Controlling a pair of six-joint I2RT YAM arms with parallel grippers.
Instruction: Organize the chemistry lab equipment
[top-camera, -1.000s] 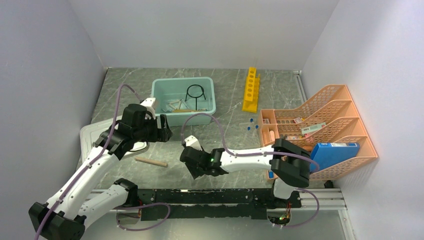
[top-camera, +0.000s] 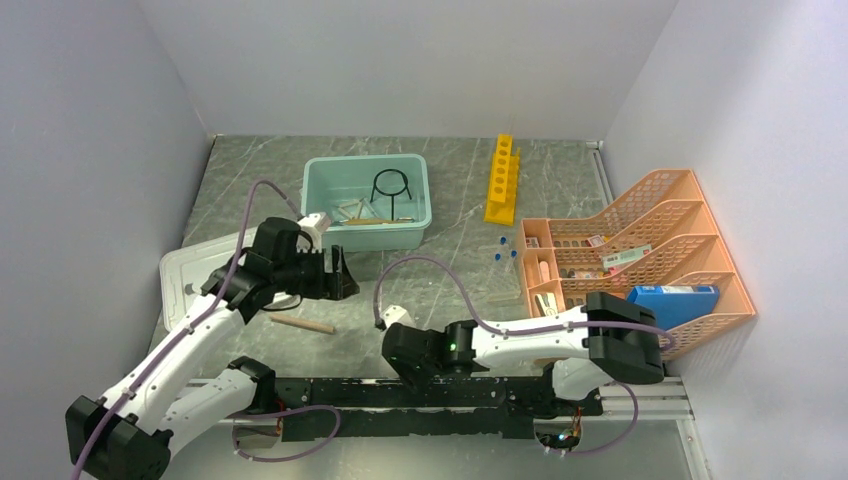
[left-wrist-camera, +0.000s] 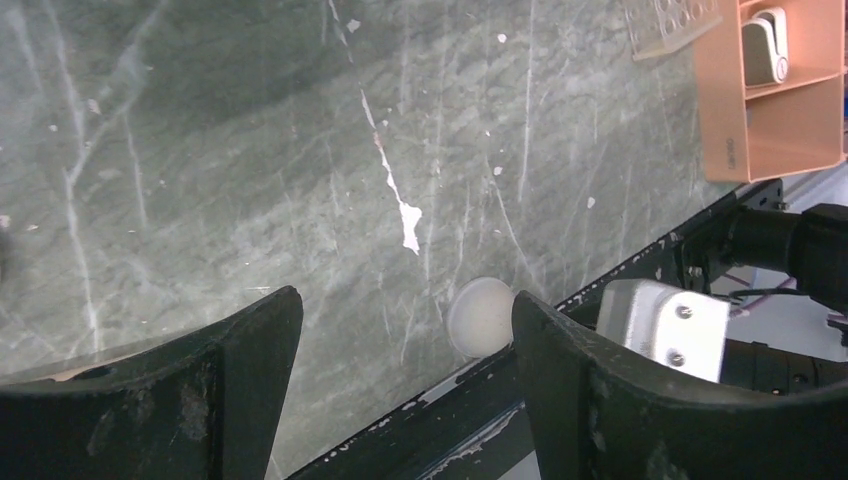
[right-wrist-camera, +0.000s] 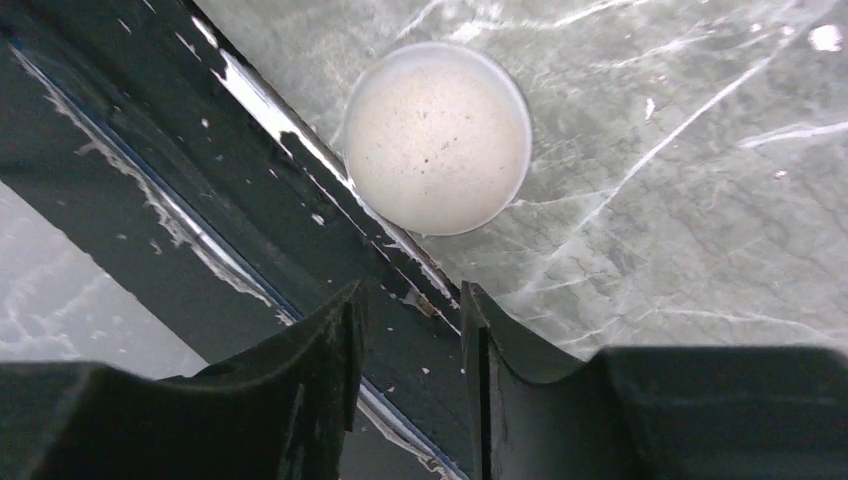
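My left gripper (top-camera: 336, 272) hangs open over the table, just below the teal bin (top-camera: 363, 170), which holds a black ring stand and small tools. A wooden rod (top-camera: 302, 323) lies beneath it. My right gripper is low at the front edge, fingers part open with nothing seen between them. Beyond its fingertips in the right wrist view lies a flat white disc (right-wrist-camera: 438, 140), also in the left wrist view (left-wrist-camera: 482, 316). A yellow tube rack (top-camera: 500, 179) stands at the back; a clear rack (left-wrist-camera: 672, 25) with blue-tipped pieces is beside the organizer.
The peach organizer (top-camera: 620, 214) with boxes and small items fills the right of the table. A white tray (top-camera: 180, 275) lies at the left, partly under my left arm. The middle of the table is clear.
The right arm has moved toward the front edge and slightly right. My left gripper has shifted a little right and toward the front.
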